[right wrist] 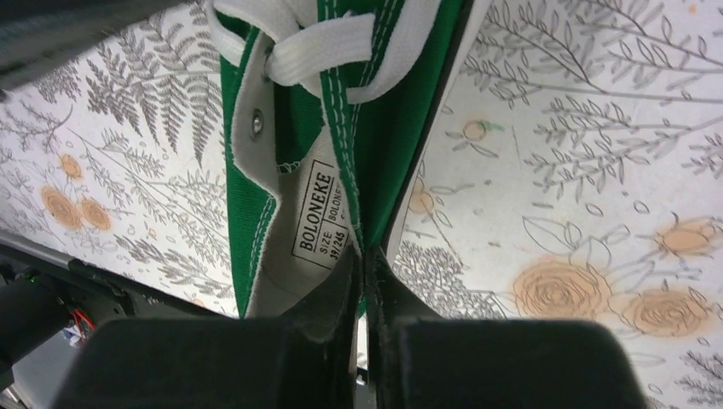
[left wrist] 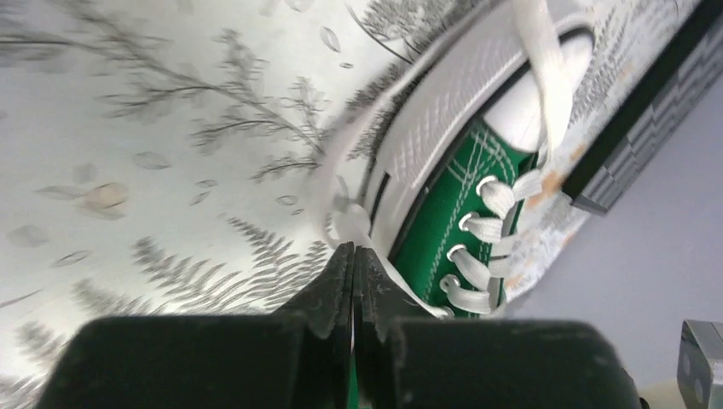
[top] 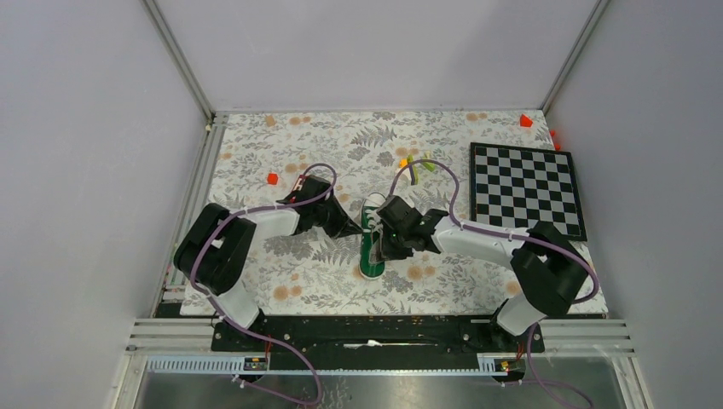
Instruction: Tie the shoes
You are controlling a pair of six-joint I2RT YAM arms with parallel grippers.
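A green sneaker with white laces (top: 370, 267) lies upright at the middle of the table. My left gripper is shut at the shoe's left side, its tips over a white lace (left wrist: 384, 264); whether it grips that lace I cannot tell. In the right wrist view my right gripper is shut at the shoe's open collar, against the green edge of the upper, beside the printed size label (right wrist: 315, 213). The white laces (right wrist: 332, 51) cross above the opening.
A checkered board (top: 524, 187) lies at the right. Small red pieces (top: 272, 179) and yellow-green items (top: 413, 170) lie toward the back. The floral table is clear in front of the left arm.
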